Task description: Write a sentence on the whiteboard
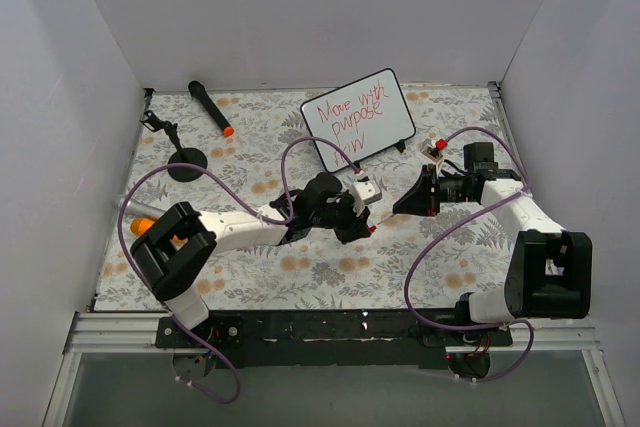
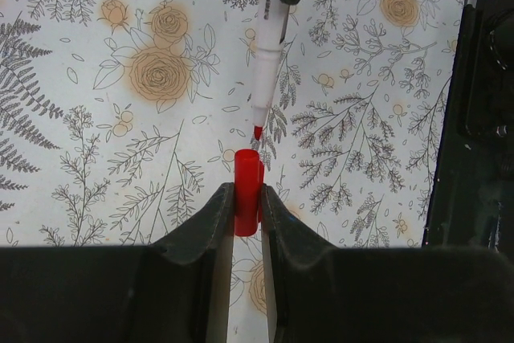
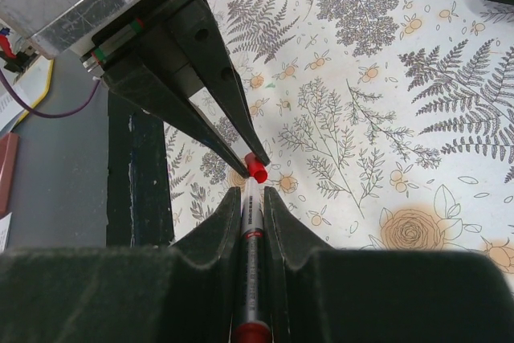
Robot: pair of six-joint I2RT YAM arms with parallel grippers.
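Note:
The whiteboard (image 1: 390,132) stands at the back with "Move with purpose" and another short word, partly hidden by a cable, in red. My right gripper is shut on a white marker (image 2: 269,58), whose red tip is bare. Close by, my left gripper is shut on the red cap (image 2: 247,198). In the left wrist view the marker's tip points down at the cap with a small gap seeming to lie between them. From the right wrist, the cap (image 3: 256,169) shows just past the marker's far end, between the left fingers.
A black microphone (image 1: 206,105) with an orange end lies at the back left, near a dark stand (image 1: 187,164). An orange-and-grey object (image 1: 143,226) is partly behind the left arm. Patterned table surface (image 1: 250,287) lies clear at the front.

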